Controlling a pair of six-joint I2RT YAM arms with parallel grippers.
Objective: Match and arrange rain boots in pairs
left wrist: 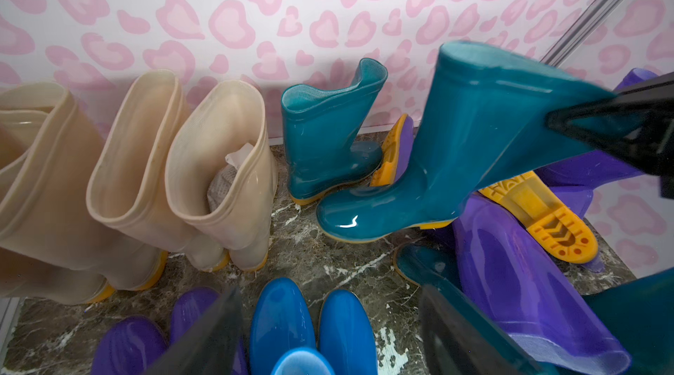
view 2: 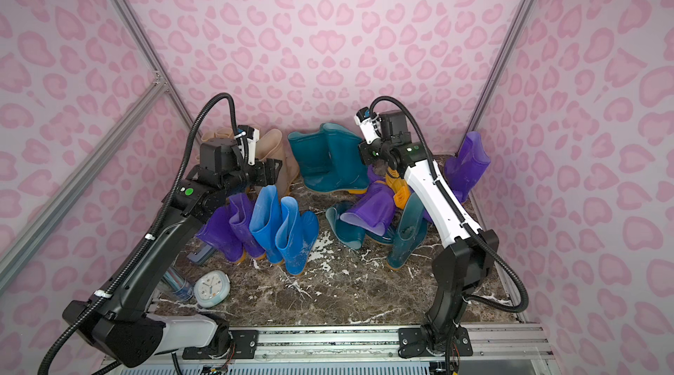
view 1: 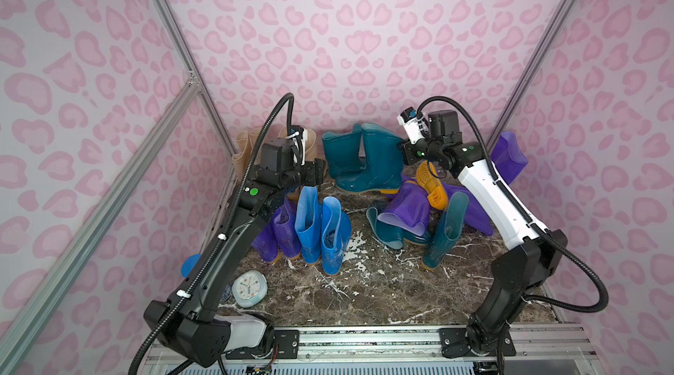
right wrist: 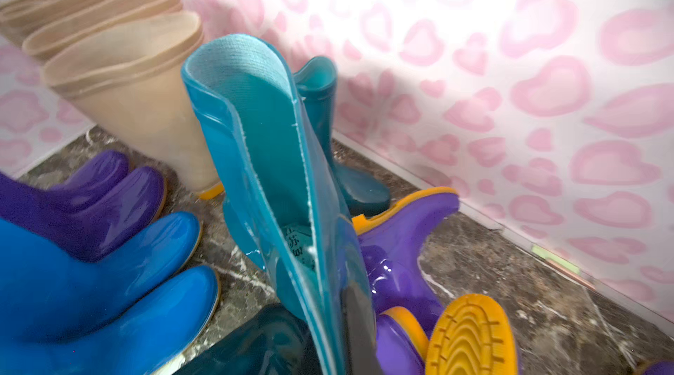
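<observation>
A teal boot (left wrist: 484,115) hangs upright just above the floor, its toe pointing left. My right gripper (view 1: 405,151) is shut on its shaft near the top edge. The right wrist view looks down into that boot, whose squeezed opening covers much of the middle. Behind it a matching teal boot (left wrist: 316,143) stands upright by the back wall. My left gripper (view 1: 317,172) is open and empty over the left side, above two blue boots (view 1: 309,227) and two purple boots (view 1: 284,227) standing in a row. Several beige boots (left wrist: 140,157) stand at the back left.
On the right is a pile: a purple boot (view 1: 407,206), an orange-yellow sole (view 1: 431,186) and dark teal boots (view 1: 446,231). Another purple boot (view 1: 509,156) leans at far right. A clock (view 1: 249,288) lies front left. The front middle floor is free.
</observation>
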